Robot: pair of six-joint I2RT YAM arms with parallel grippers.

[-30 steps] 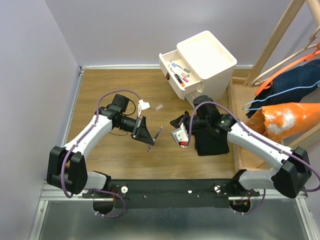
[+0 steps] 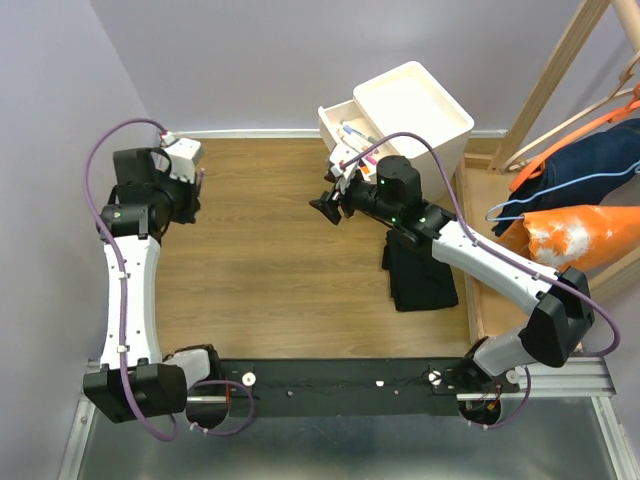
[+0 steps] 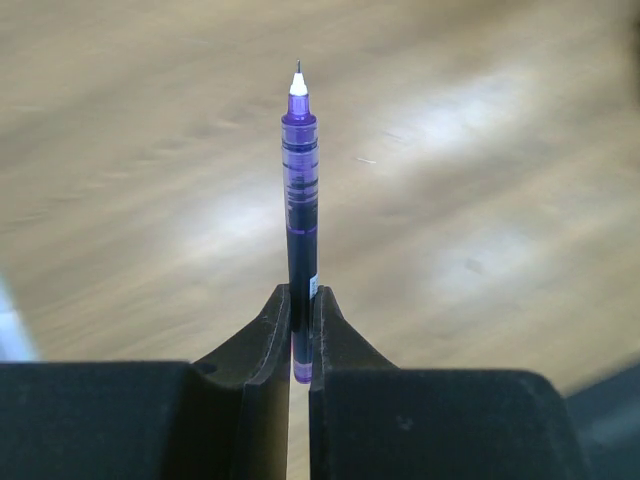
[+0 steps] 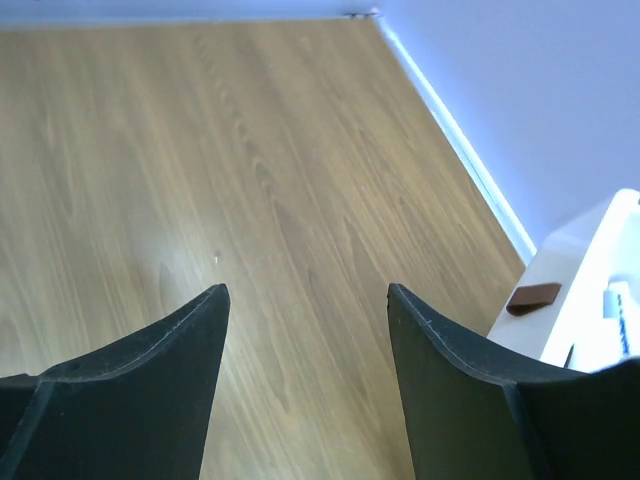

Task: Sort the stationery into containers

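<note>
My left gripper is shut on a purple pen (image 3: 301, 180), held near its lower end with the tip pointing away from the fingers. In the top view the left gripper (image 2: 186, 205) is above the far left of the table; the pen shows there only as a small purple blur. My right gripper stands part open, nothing between its fingers, just left of the white drawer (image 2: 328, 128). Inside the pulled-out drawer lie several markers (image 2: 350, 140), partly covered by the right arm.
A white cabinet (image 2: 425, 95) holds the drawer at the back. Folded black cloth (image 2: 420, 275) lies right of centre. Hanging clothes (image 2: 575, 235) and a wooden rack (image 2: 548, 85) stand at the right. The wooden table (image 2: 265, 250) is clear in its middle.
My left arm has swung from the table's centre to the far left, pen still in its gripper. The right gripper has moved back and left towards the drawer, and its arm now covers part of it.
</note>
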